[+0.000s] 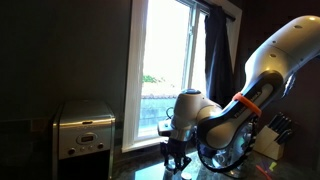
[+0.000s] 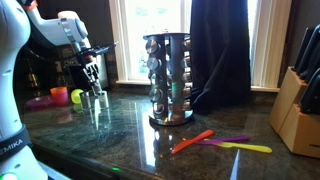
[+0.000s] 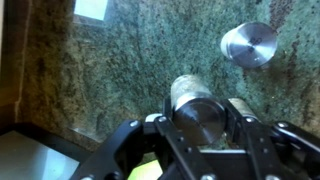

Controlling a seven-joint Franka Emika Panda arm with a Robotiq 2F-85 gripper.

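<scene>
In the wrist view a small jar with a round metal lid stands between the fingers of my gripper, which is shut on it. A second silver-lidded jar rests upright on the dark stone counter, apart from the gripper. Close to the right finger, another pale jar is partly hidden. Across the counter in exterior view 2, my gripper hangs low at the left, with small jars around it. The held jar's base cannot be made out clearly.
A spice rack full of jars stands mid-counter. Before it lie a red knife, a purple one and a yellow one. The knife block is at right; an orange cup and a pink dish are at left. A coffee maker stands near the window.
</scene>
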